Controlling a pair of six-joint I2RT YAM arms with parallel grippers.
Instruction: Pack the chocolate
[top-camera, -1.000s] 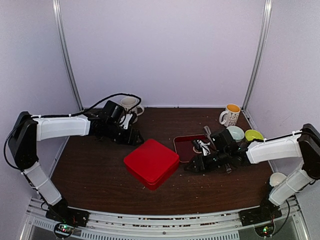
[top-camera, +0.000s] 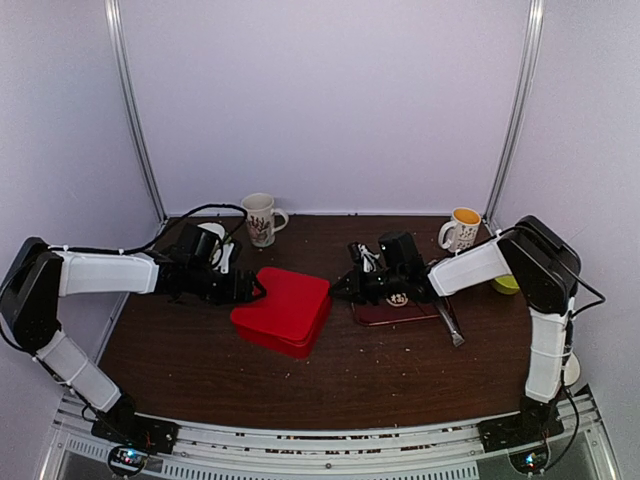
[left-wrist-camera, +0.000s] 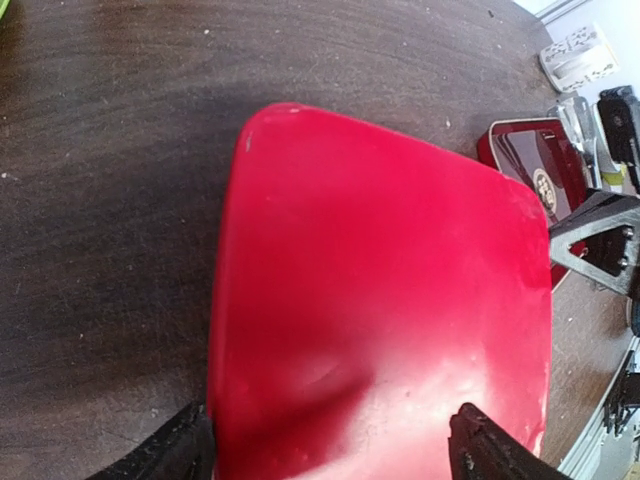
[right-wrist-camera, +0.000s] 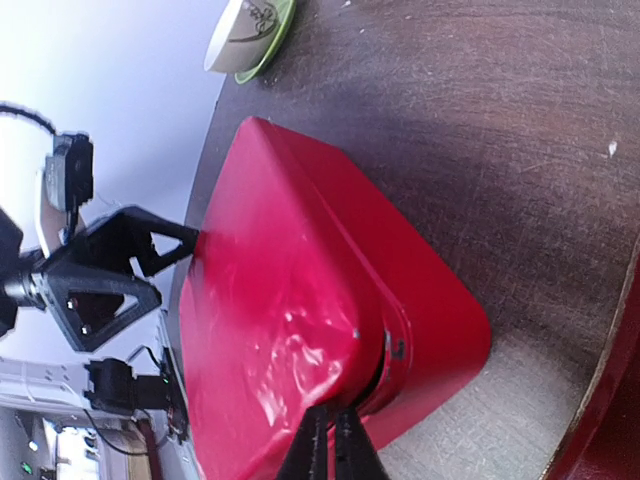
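Observation:
A red box with its lid (top-camera: 281, 300) lies left of the table's centre, the lid seen large in both wrist views (left-wrist-camera: 370, 280) (right-wrist-camera: 270, 290). My left gripper (top-camera: 245, 285) is open at the box's left side, its fingers over or against the lid's edge. My right gripper (top-camera: 342, 286) is shut at the box's right edge, its tips against the seam between lid and base; nothing clearly shows between its fingers. I see no chocolate; the box's inside is hidden.
A dark red tray (top-camera: 385, 314) with utensils lies right of the box, under the right arm. Mugs (top-camera: 258, 225) (top-camera: 458, 233) stand at the back, a yellow bowl (top-camera: 506, 284) at the right. The front of the table is clear.
My right gripper has moved back and left to the box's right edge. The box has shifted left and up. My left gripper has moved down and left onto the box's left side.

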